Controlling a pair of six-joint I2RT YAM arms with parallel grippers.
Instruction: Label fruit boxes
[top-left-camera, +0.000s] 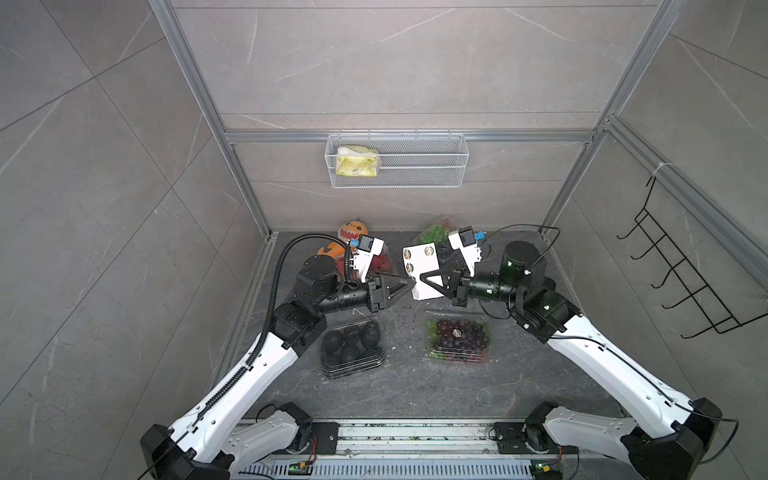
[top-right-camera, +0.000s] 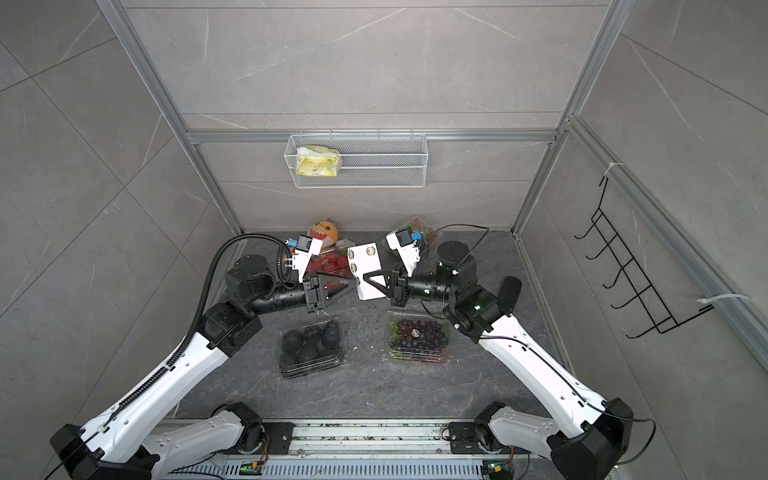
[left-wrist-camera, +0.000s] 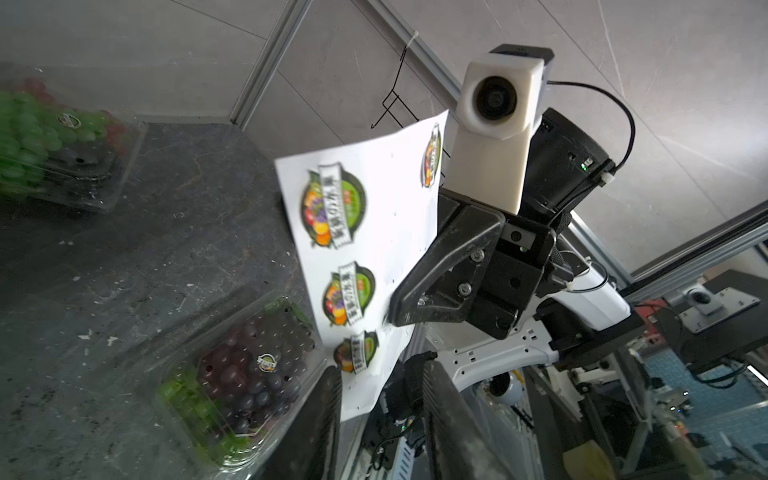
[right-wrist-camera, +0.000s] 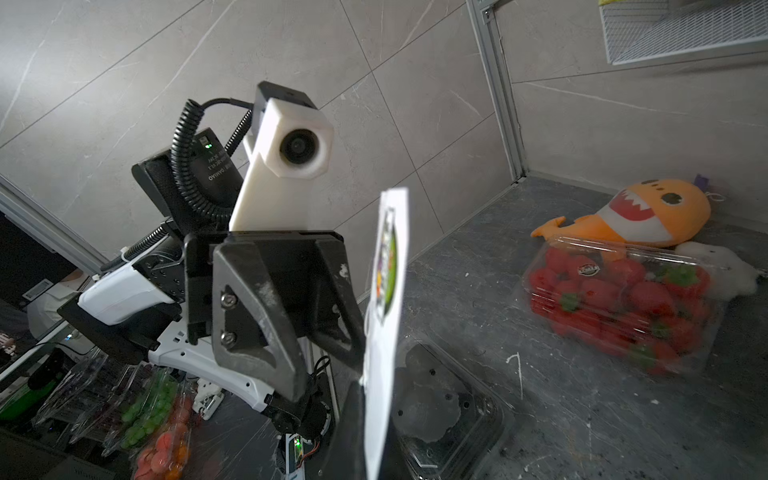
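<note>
My right gripper (top-left-camera: 425, 278) is shut on a white label sheet (left-wrist-camera: 384, 232), which hangs upright and slightly bent with several round fruit stickers on it. Facing the sheet, my left gripper is partly open; its fingers (left-wrist-camera: 324, 412) stand apart near the sheet's lower edge, with no sticker seen between them. A clear box of dark round fruit (top-left-camera: 352, 348) sits front left, no label visible on its lid. Round labels show on the red and green grape box (left-wrist-camera: 248, 384), the strawberry box (right-wrist-camera: 624, 300) and the green grape box (left-wrist-camera: 60, 144).
An orange plush toy lies behind the strawberries at the back left. On the back wall, a white wire basket (top-left-camera: 424, 164) holds a yellow packet (top-left-camera: 357, 161). A black hook rack (top-left-camera: 688, 276) hangs on the right wall. The front strip of the counter is clear.
</note>
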